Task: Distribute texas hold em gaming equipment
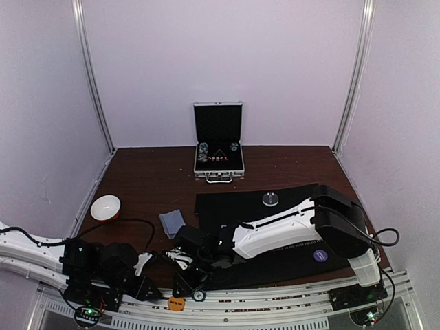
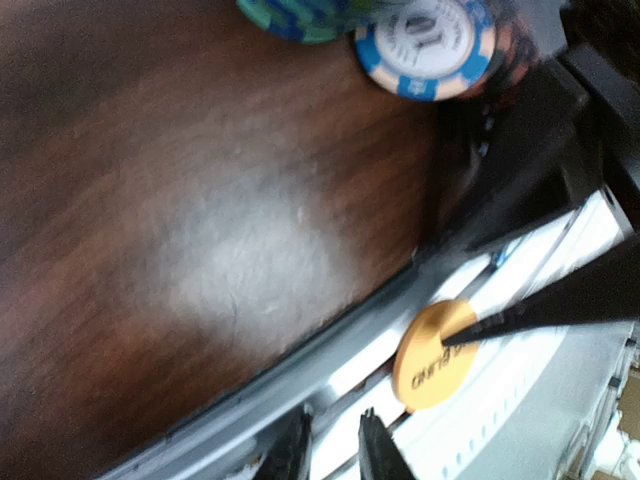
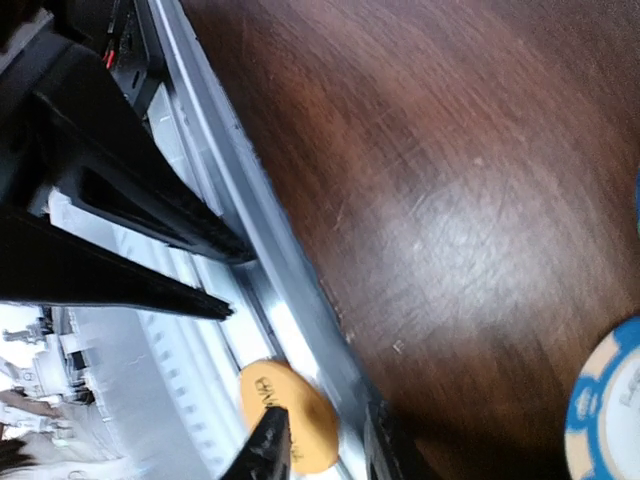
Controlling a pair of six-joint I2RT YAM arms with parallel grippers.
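Note:
An orange round button (image 1: 176, 304) with dark lettering lies over the pale metal rail at the table's front edge. In the left wrist view, one black fingertip of my right gripper overlaps the face of the orange button (image 2: 425, 370); its other finger stands apart. The right gripper is part open in its own view, and I cannot tell whether it bears the button. Left of the button, my left gripper has its fingertips close together with a narrow gap; nothing shows between them, and the button is clear of them.
A blue-and-peach chip (image 2: 425, 45) lies by the right gripper. A white bowl (image 1: 106, 207), blue-grey cards (image 1: 172, 223) and an open chip case (image 1: 218, 158) stand farther back. On the black mat (image 1: 234, 199) lie a clear disc (image 1: 270, 199) and purple button (image 1: 320, 256).

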